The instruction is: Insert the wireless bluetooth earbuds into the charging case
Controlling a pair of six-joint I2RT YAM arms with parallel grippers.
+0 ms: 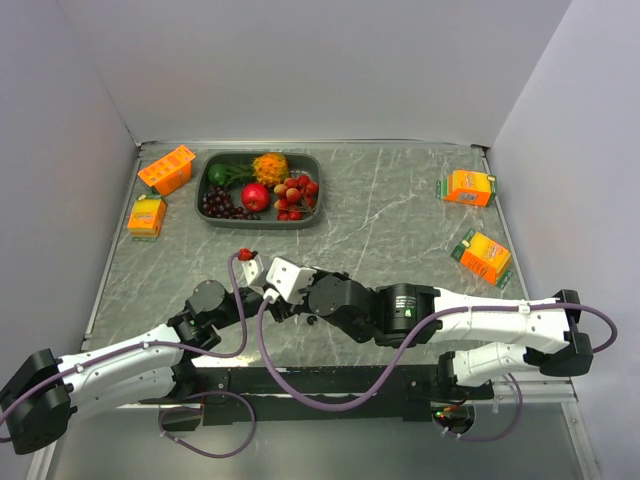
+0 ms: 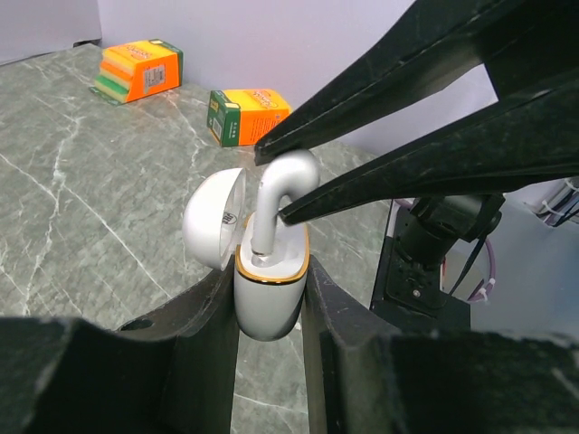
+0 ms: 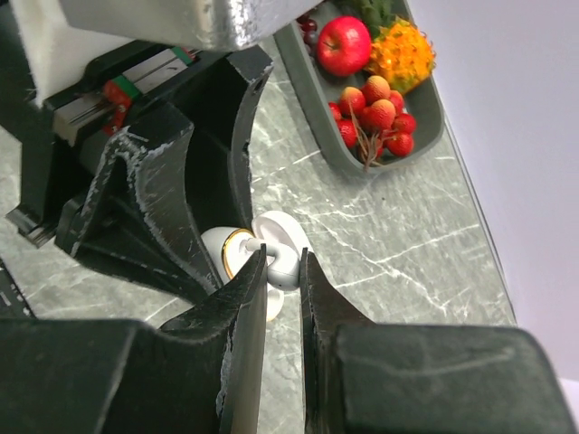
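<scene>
In the left wrist view my left gripper is shut on the white charging case [image 2: 269, 307], whose lid [image 2: 213, 219] stands open. A white earbud [image 2: 289, 170] rises from the case, its stem down in it, with the black fingers of my right gripper at its head. In the right wrist view my right gripper has its fingertips on either side of the earbud [image 3: 282, 264], over the case. The top view shows both grippers meeting near the middle front, the case hidden there.
A grey tray [image 1: 260, 225] of fruit stands at the back. Orange boxes [image 1: 483, 257] lie along both sides. A small dark round object [image 1: 312, 320] is on the grey table [image 1: 380, 200] near the grippers.
</scene>
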